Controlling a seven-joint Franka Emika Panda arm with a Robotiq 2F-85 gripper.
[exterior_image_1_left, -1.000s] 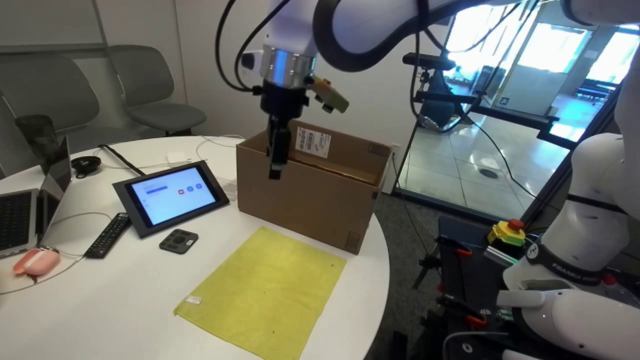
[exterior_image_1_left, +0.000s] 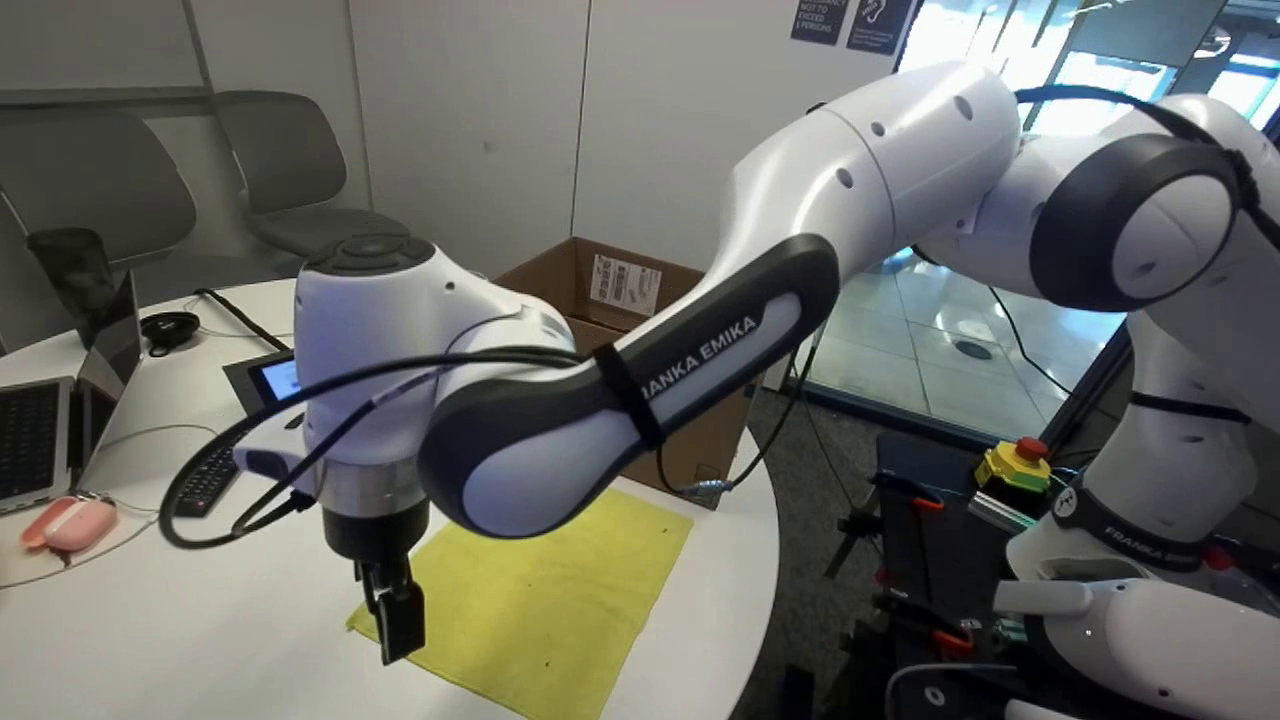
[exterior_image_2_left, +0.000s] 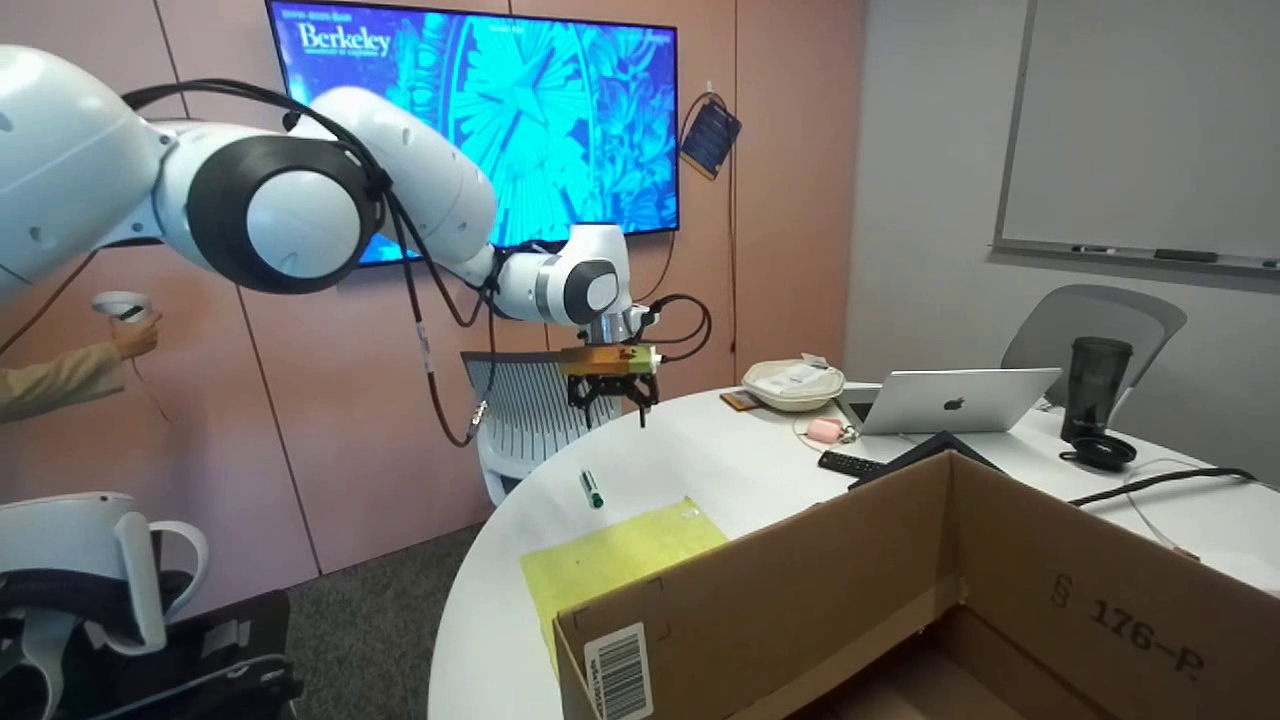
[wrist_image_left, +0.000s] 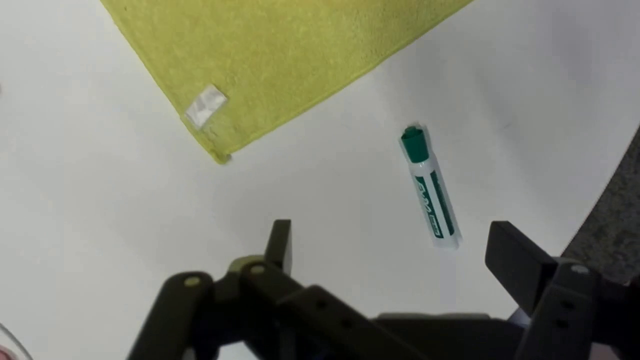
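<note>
A green-capped white marker (wrist_image_left: 433, 195) lies on the white table, apart from the yellow cloth (wrist_image_left: 258, 60). In exterior view 2 the same marker (exterior_image_2_left: 591, 488) rests just beyond the cloth (exterior_image_2_left: 624, 546). My gripper stands open above the table, its two fingers wide apart with nothing between them. Seen in the wrist view, the marker appears ahead of the fingertips, nearer the right finger (wrist_image_left: 520, 264). From exterior view 1 the gripper (exterior_image_1_left: 393, 624) hangs over the cloth's near left corner, and the marker is out of that picture.
An open cardboard box (exterior_image_2_left: 768, 588) stands on the table beside the cloth. A laptop (exterior_image_2_left: 960, 402), a remote (exterior_image_2_left: 849, 463), a pink case (exterior_image_2_left: 824, 430) and a white bowl (exterior_image_2_left: 793, 382) occupy the far side. The table's edge runs close to the marker. Bare tabletop surrounds the marker.
The arm has come away from above the box, moving down and toward the near left side of the table. The box and cloth look unmoved.
</note>
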